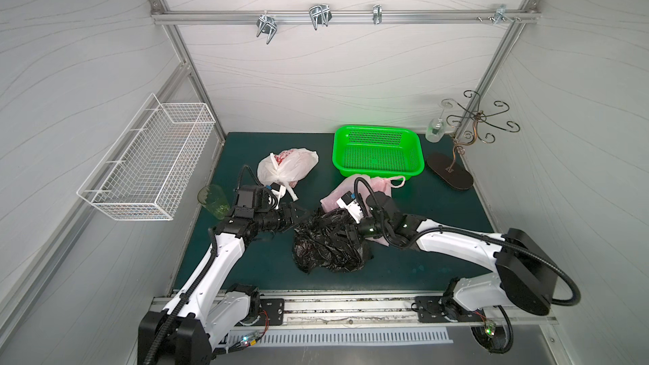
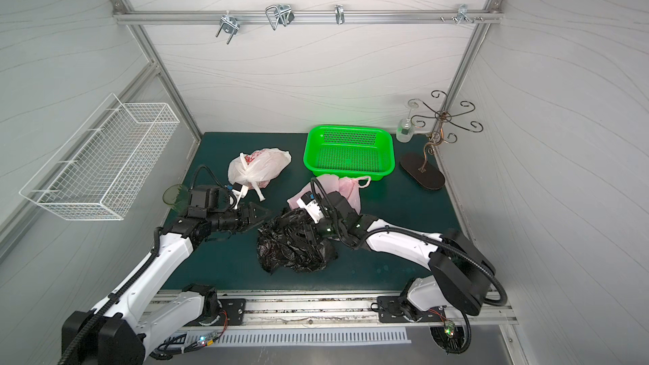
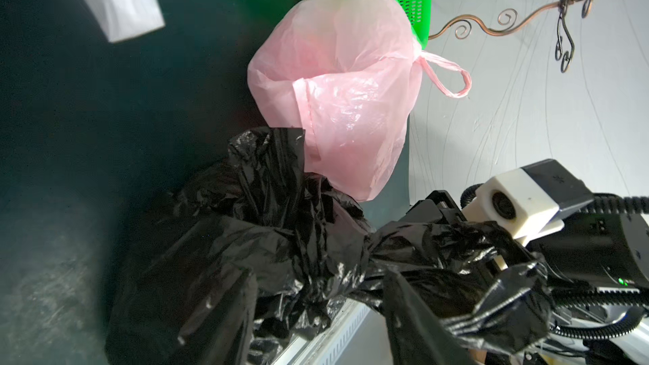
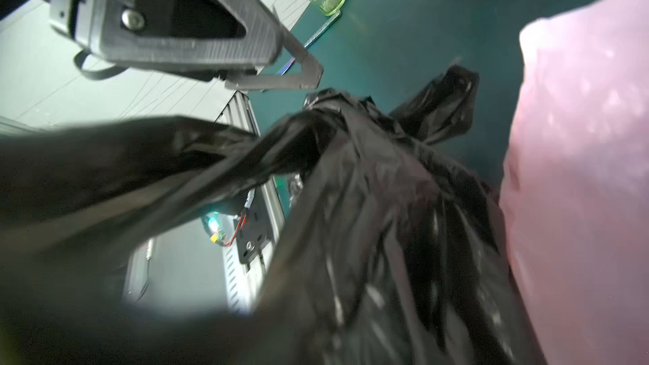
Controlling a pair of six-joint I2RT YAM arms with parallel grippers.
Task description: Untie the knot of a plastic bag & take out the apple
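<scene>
A crumpled black plastic bag [image 1: 326, 250] lies at the front middle of the table, its twisted top raised in the left wrist view [image 3: 284, 250]. The pink bag [image 3: 344, 108] lies behind it. My left gripper is open at the bag's left side, fingertips by the black plastic. My right gripper [image 2: 312, 228] is over the bag's right part; in the right wrist view black plastic [image 4: 378, 182] covers its fingers, so their state is hidden. No apple shows.
A white bag [image 1: 290, 162] lies at back left, a green basket [image 1: 376, 152] at the back. A glass [image 1: 213, 199] stands at left, a metal stand [image 1: 449, 169] at right. A white wire basket [image 1: 148, 162] hangs on the left wall.
</scene>
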